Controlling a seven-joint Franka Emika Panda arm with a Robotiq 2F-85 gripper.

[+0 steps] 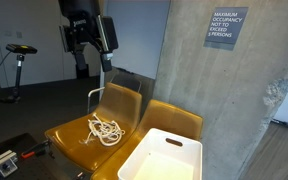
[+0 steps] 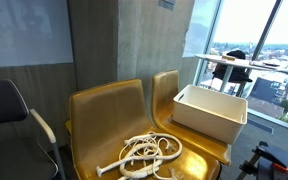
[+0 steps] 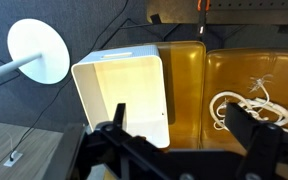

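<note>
A loose bundle of white rope lies on the seat of one tan chair; exterior view 2 shows it coiled there, and only part of the rope appears at the right of the wrist view. On the neighbouring tan chair stands a white, open-topped bin, which looks empty in the wrist view. High above the seats hangs my gripper, clear of both rope and bin. Its dark fingers stand wide apart at the bottom of the wrist view, so it is open, holding nothing.
The chair backs rise behind the seats, near a concrete wall. An empty dark chair stands to the left in exterior view 2. A round white table base sits on the floor beyond the bin.
</note>
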